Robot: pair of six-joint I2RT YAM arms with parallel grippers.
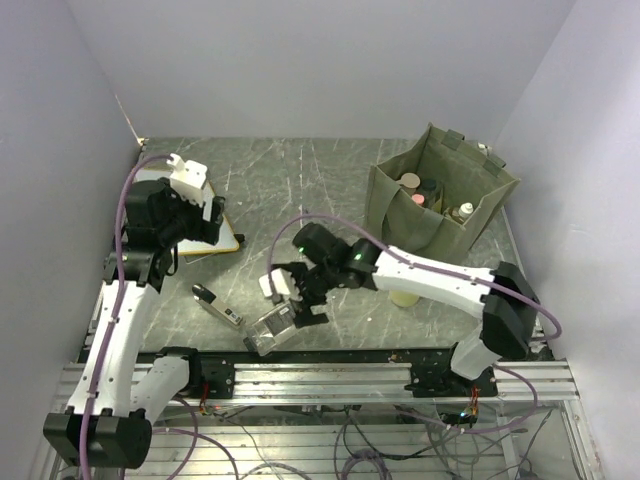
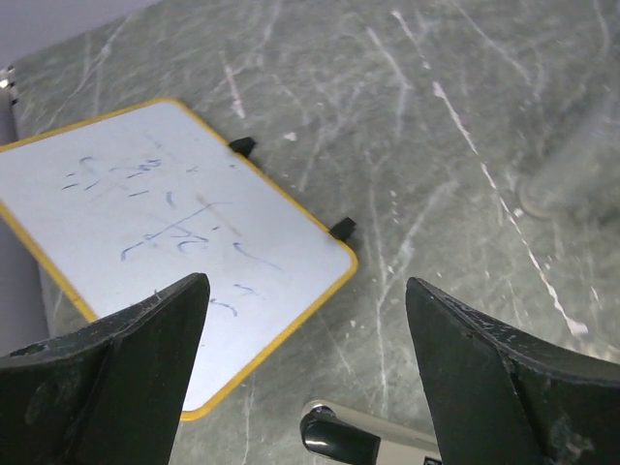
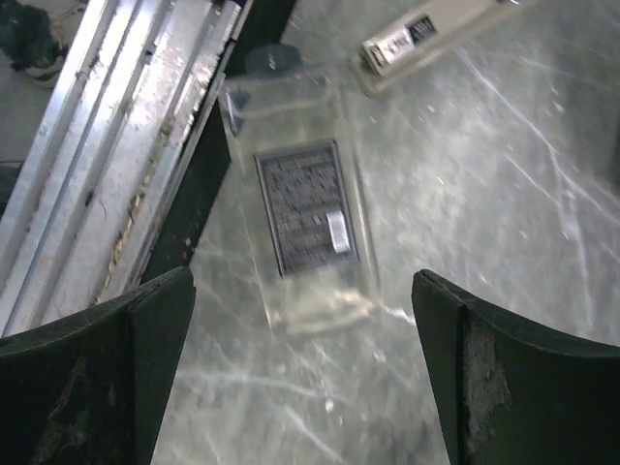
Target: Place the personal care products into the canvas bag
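Observation:
A clear flat bottle with a dark label point(image 3: 310, 223) lies on the table at the front edge, below my right gripper point(image 1: 298, 318), which is open with nothing between its fingers. A slim silver-and-black item point(image 1: 218, 306) lies to its left. My left gripper point(image 1: 212, 219) is raised over the white board, its fingers apart and empty. The grey-green canvas bag point(image 1: 430, 225) stands at the back right with several products inside. A pale yellow container point(image 1: 404, 298) is mostly hidden under the right arm.
The white board point(image 2: 174, 232) with yellow rim lies at the left. The table's back middle is clear. An aluminium rail point(image 3: 107, 165) runs along the front edge.

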